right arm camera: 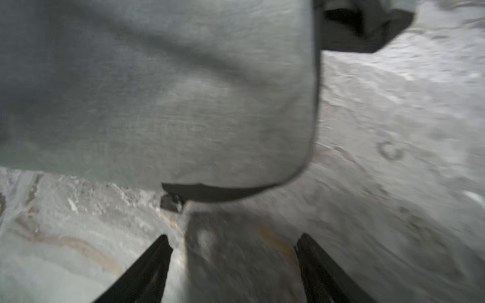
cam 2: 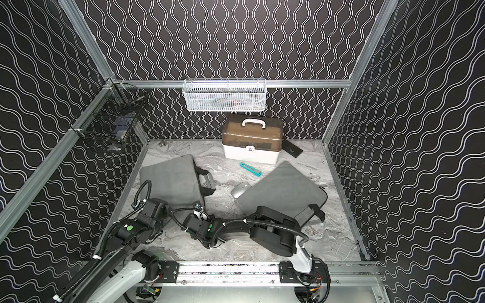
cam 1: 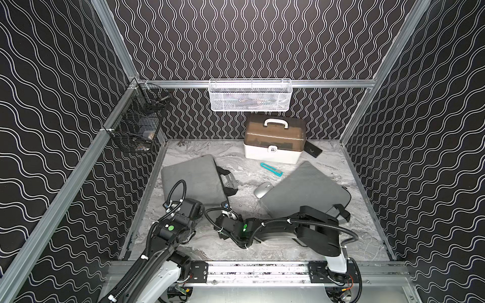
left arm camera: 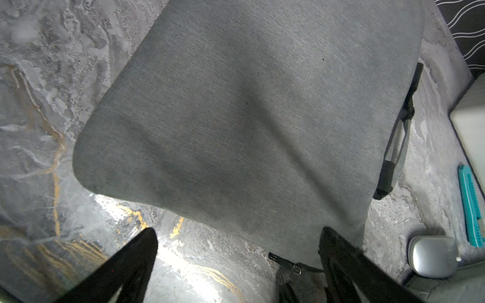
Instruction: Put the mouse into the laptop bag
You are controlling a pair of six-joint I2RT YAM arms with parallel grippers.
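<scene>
A grey laptop bag (cam 1: 194, 179) lies flat at the left of the table, its dark handle (cam 1: 227, 182) toward the right. The silver mouse (cam 1: 262, 190) rests on the table between this bag and a second grey bag (cam 1: 305, 192), by that one's left corner. My left gripper is open over the left bag's near edge with nothing between its fingers. Open and empty too, my right gripper points at that bag's near right corner, close to a zipper pull (right arm camera: 171, 203). The bag's opening cannot be made out.
At the back stands a brown-and-white toolbox (cam 1: 274, 141), with a black flat object (cam 1: 313, 149) beside it. A teal cutter (cam 1: 271, 169) lies in front of the box. A white wire basket (cam 1: 250, 96) hangs on the back wall and a black one (cam 1: 136, 126) on the left.
</scene>
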